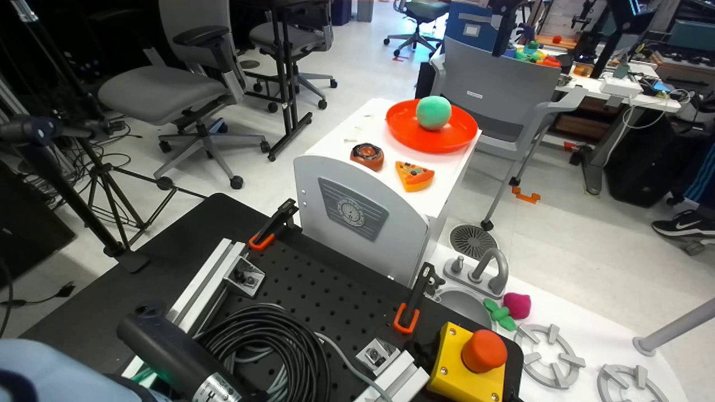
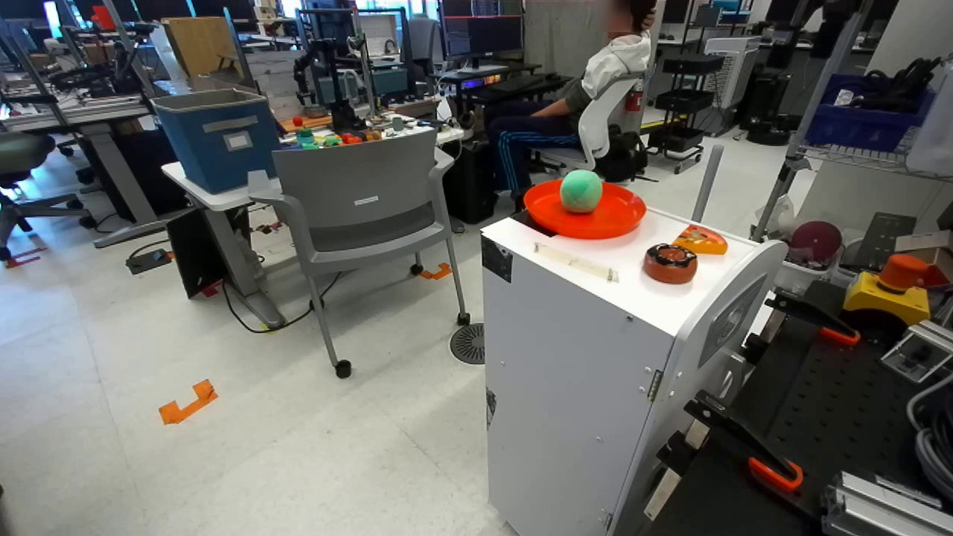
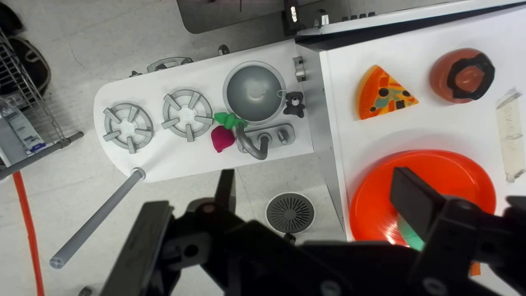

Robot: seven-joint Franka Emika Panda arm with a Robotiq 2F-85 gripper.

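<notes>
My gripper stands open in the wrist view, its fingers far apart and nothing held between them. The right finger point(image 3: 416, 195) overlaps the red plate point(image 3: 424, 165) in this view. On that plate sits a green ball point(image 2: 581, 192), partly hidden by the finger in the wrist view. Beside the plate, an orange pizza-slice toy point(image 3: 382, 93) and a brown donut-like toy point(image 3: 461, 75) lie on the white cabinet top point(image 3: 394, 135). At the top edge of exterior view 1 only the dark fingers of the gripper show, high above the surfaces.
A toy counter holds a grey sink basin point(image 3: 254, 93), a faucet point(image 3: 256, 148), burners point(image 3: 187, 116), a magenta toy point(image 3: 222, 138) with green leaves and a small black bear point(image 3: 294, 104). A grey post point(image 3: 98, 217) rises at its end. An emergency stop point(image 1: 484, 351) sits nearby.
</notes>
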